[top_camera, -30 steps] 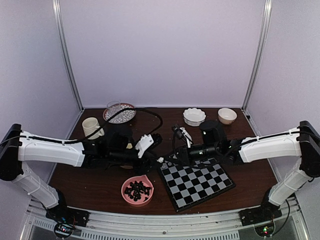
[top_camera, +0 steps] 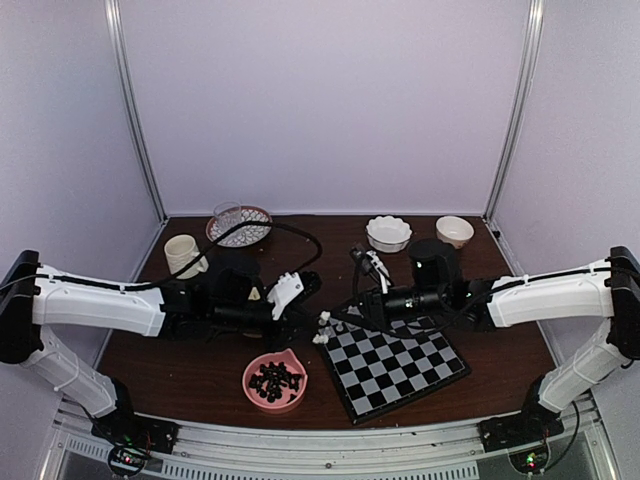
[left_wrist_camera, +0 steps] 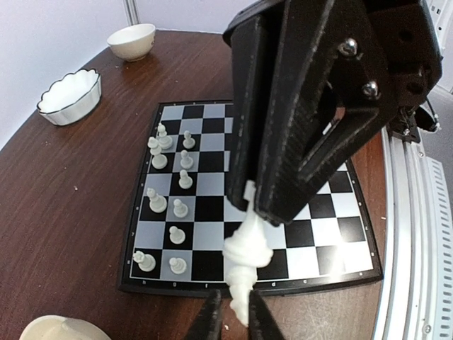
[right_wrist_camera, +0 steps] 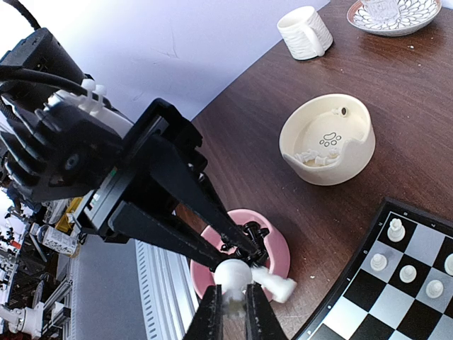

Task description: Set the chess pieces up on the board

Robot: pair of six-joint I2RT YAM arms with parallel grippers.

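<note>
The checkered board (top_camera: pixel 400 370) holds several white pieces along one side, seen in the left wrist view. My two grippers meet above its left edge. My right gripper is shut on a white chess piece (right_wrist_camera: pixel 233 278) at the bottom of its view. My left gripper (top_camera: pixel 305 320) is just left of it; a white piece also shows at its fingertips in the right wrist view, though whether it grips that piece is unclear. A pink bowl (top_camera: pixel 247 390) of black pieces sits below.
A cream bowl (right_wrist_camera: pixel 297 138) with white pieces sits left of the board. A mug (top_camera: pixel 183 255), patterned plate (top_camera: pixel 255 235), fluted dish (top_camera: pixel 389 232) and white bowl (top_camera: pixel 454 231) stand at the back.
My left gripper has drawn slightly left from the right one, and more white shows between them. The right arm shifted slightly.
</note>
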